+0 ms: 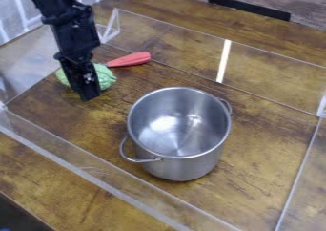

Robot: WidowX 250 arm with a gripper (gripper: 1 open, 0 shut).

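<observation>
My black gripper (82,79) reaches down from the upper left onto a green object (102,74), which looks like a cabbage or lettuce, on the wooden table. The gripper stands open, its fingers over and around the green piece, partly hiding it; whether they touch it is unclear. Just behind lies a red, elongated object (128,60), perhaps a carrot or pepper. A large steel pot (176,130) with side handles stands at the centre right, empty.
Clear low walls or panels edge the workspace on the left and front. A white tape strip (224,61) lies at the back. The table right of and behind the pot is clear.
</observation>
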